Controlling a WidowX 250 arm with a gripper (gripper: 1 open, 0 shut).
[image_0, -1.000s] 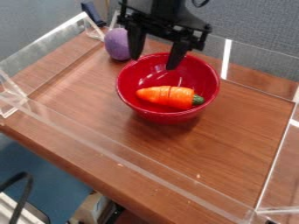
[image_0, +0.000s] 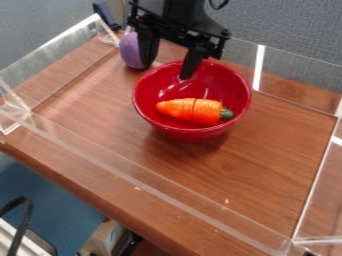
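A red bowl (image_0: 191, 96) stands on the wooden table, with an orange carrot toy (image_0: 190, 111) with a green top lying inside it. My black gripper (image_0: 170, 52) hangs over the back of the bowl, its two fingers apart with nothing seen between them. Behind it at the upper left, a purple object (image_0: 130, 50), perhaps an eggplant, sits partly hidden by the gripper.
Clear plastic walls edge the wooden table (image_0: 94, 130). The table's left and front are bare. A small box (image_0: 103, 238) and a dark cable are below the front edge at lower left.
My gripper has shifted slightly to the left. The carrot and bowl are where they were.
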